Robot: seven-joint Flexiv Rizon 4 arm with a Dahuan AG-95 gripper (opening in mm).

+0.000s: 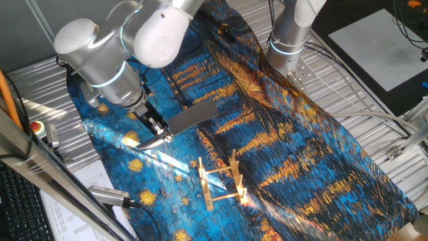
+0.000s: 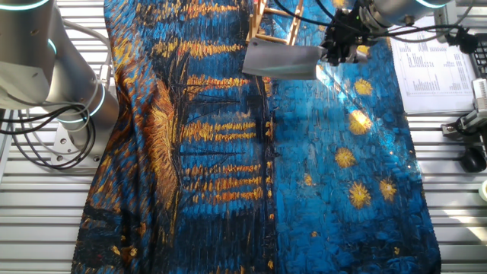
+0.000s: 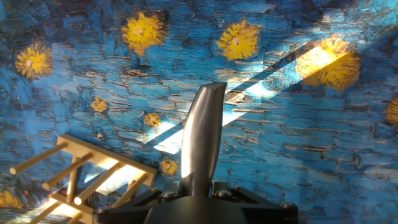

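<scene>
My gripper [image 1: 162, 131] is shut on a metal cleaver, held clear of the cloth near where handle and blade meet. In exterior view 1 its broad grey blade [image 1: 194, 116] points right, while the handle sticks out on the lower left side. Exterior view 2 has the blade [image 2: 283, 61] reaching left from the gripper [image 2: 329, 52]. The shiny handle [image 3: 203, 134] rises between the fingers in the wrist view; my gripper's own dark body fills the bottom centre. A small wooden rack with pegs [image 1: 208, 195] stands on the cloth, apart from the cleaver, and shows at lower left in the wrist view.
A blue and yellow painted cloth [image 2: 327, 205] covers the table, wrinkled along one side. My own arm's base [image 1: 286, 53] stands at the back. A cabled device [image 1: 110, 196], papers and a keyboard [image 1: 23, 207] lie at the left. Much of the cloth is bare.
</scene>
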